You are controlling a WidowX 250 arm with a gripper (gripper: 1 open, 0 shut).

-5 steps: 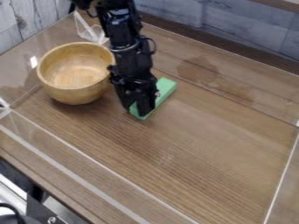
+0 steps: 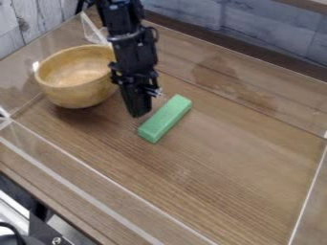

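My black gripper (image 2: 137,103) is shut, hanging over the table between a wooden bowl and a green block, with nothing visible between its fingers. The green block (image 2: 165,119) lies flat on the table just right of the gripper, slanting from lower left to upper right and apart from it. The wooden bowl (image 2: 59,88) stands to the left of the gripper.
The wooden table (image 2: 224,172) has wide free room to the right and in front. A grey wall or surface (image 2: 281,24) runs along the back right. Something pale, perhaps cables, is at the far left edge.
My gripper has moved up and left, off the green block and toward the bowl. The block now shows clearly on the table.
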